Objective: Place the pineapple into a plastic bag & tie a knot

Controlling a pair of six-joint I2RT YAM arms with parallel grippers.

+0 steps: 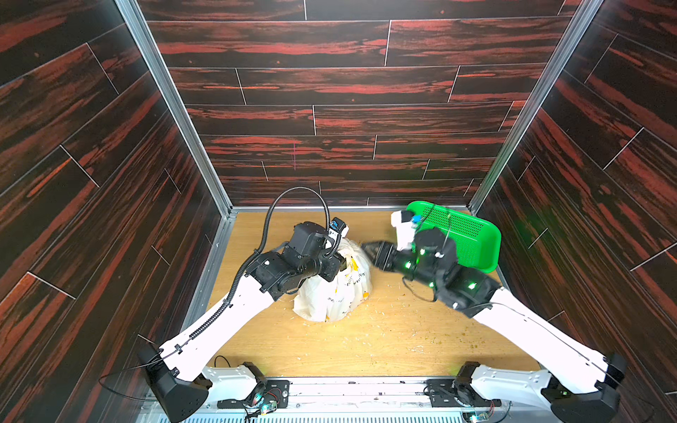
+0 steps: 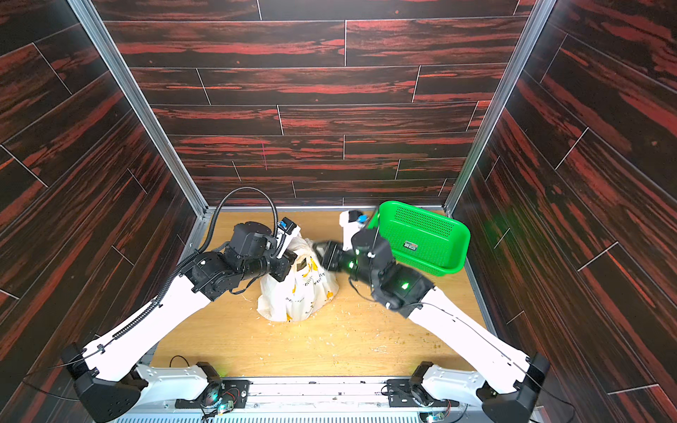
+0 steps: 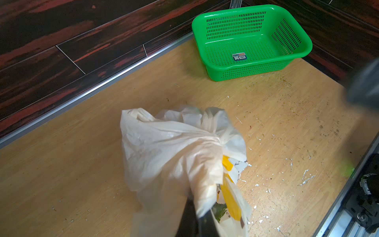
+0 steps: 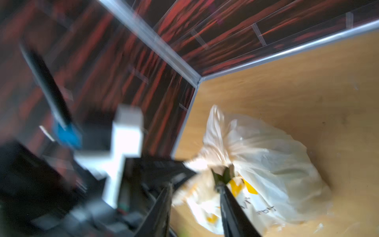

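Note:
A white plastic bag with yellow marks sits on the table; through its top, in the left wrist view, some green leaf of the pineapple shows. My left gripper is shut at the gathered bag top, a fold of plastic lying over its fingertips; whether any is pinched is hard to tell. My right gripper, blurred, stands part open to the right of and above the bag, apart from it, with nothing visible held between its fingers.
A green basket stands at the back right of the wooden table. Small white scraps lie scattered near the bag. The front middle of the table is fairly clear. Walls close in on the sides and back.

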